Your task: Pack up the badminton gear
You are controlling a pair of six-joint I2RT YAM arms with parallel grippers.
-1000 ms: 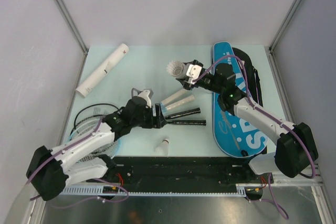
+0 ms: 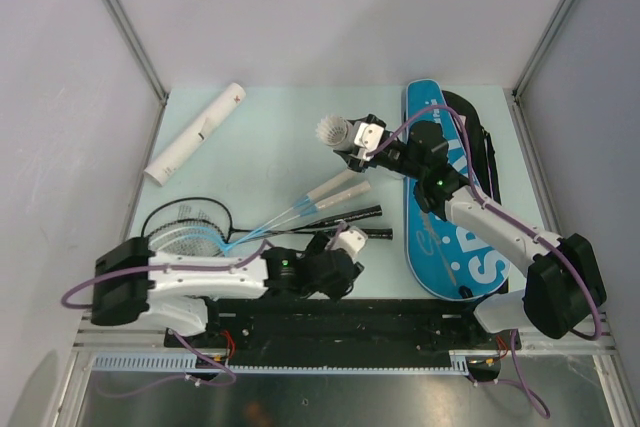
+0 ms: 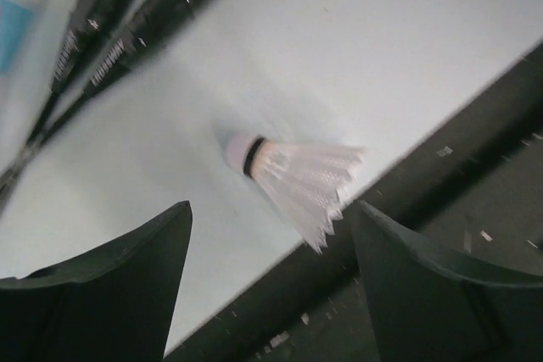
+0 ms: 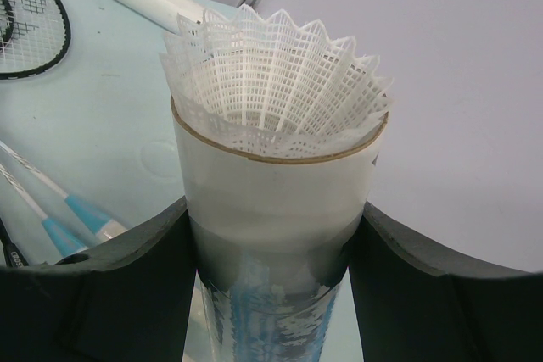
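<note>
My right gripper (image 2: 368,145) holds an upright shuttlecock tube (image 4: 276,201), white shuttlecock feathers (image 4: 271,82) showing at its top. My left gripper (image 2: 338,269) hangs open over a single shuttlecock (image 3: 293,175) lying near the table's front edge, in the left wrist view just ahead of its fingers. Racket handles (image 2: 350,233) lie in the middle, with racket heads (image 2: 185,217) at the left. A blue racket bag (image 2: 440,247) lies on the right.
A long white tube (image 2: 195,135) lies at the back left. The back middle of the table (image 2: 290,127) is clear. A black front edge (image 3: 424,167) borders the table.
My left gripper has moved down toward the front edge, over the loose shuttlecock, which it now hides in the top view. The right arm has not moved.
</note>
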